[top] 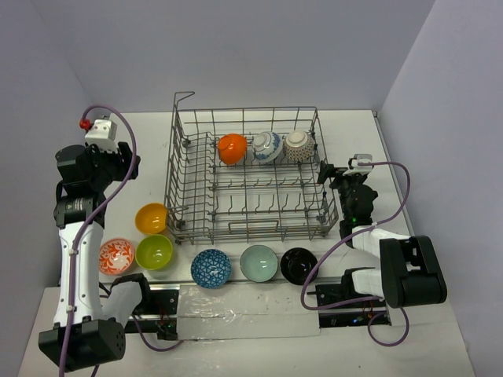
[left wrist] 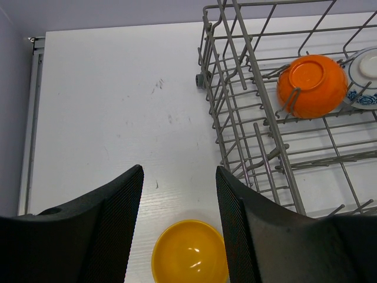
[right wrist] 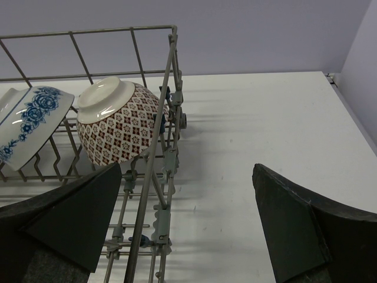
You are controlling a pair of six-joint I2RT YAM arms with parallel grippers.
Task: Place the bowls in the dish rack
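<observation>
The wire dish rack (top: 244, 233) holds three tipped bowls in its back row: orange (top: 232, 148), blue-floral (top: 267, 147) and brown-patterned (right wrist: 121, 127). Outside it lie a yellow bowl (top: 151, 219), green bowl (top: 154, 252), red-patterned bowl (top: 116, 256), blue-patterned bowl (top: 211, 269), pale green bowl (top: 258, 263) and black bowl (top: 299, 266). My left gripper is open and empty left of the rack, with the yellow bowl in view beyond its fingers. My right gripper is open and empty beside the rack's right side, near the brown-patterned bowl.
Bare white table (left wrist: 118, 106) lies left of the rack, and more (right wrist: 277, 130) to its right. Grey walls bound the back and both sides. The rack's front rows are empty. Bowls line its front and front-left.
</observation>
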